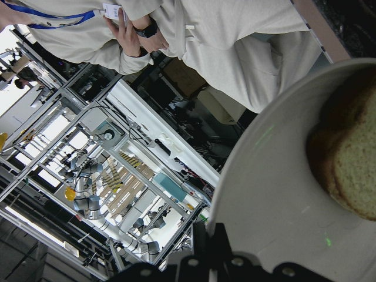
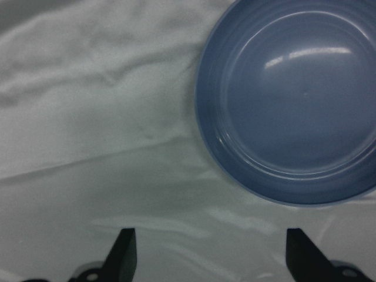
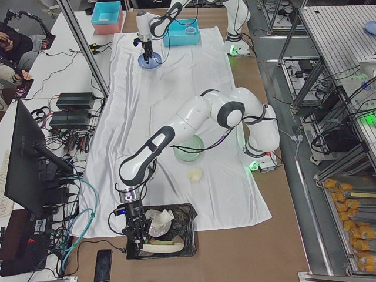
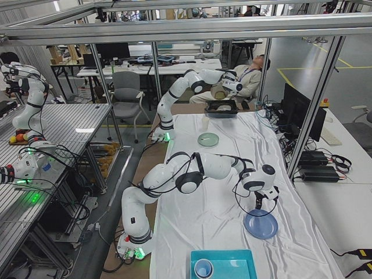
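Observation:
My left gripper (image 3: 137,232) is over the black bin (image 3: 187,249) at the table's far end, holding a pale plate (image 1: 270,194) by its rim, with bread (image 1: 346,147) on it. In the left wrist view the plate appears steeply tilted. My right gripper is open above an empty blue plate (image 2: 299,100) on the white cloth, with nothing between its fingers.
A green plate (image 4: 208,139) and a small cream round item (image 3: 194,175) lie on the cloth. A turquoise tray (image 4: 229,267) holds a cup (image 4: 203,268). A person (image 4: 250,81) sits behind the bin. The cloth's middle is largely clear.

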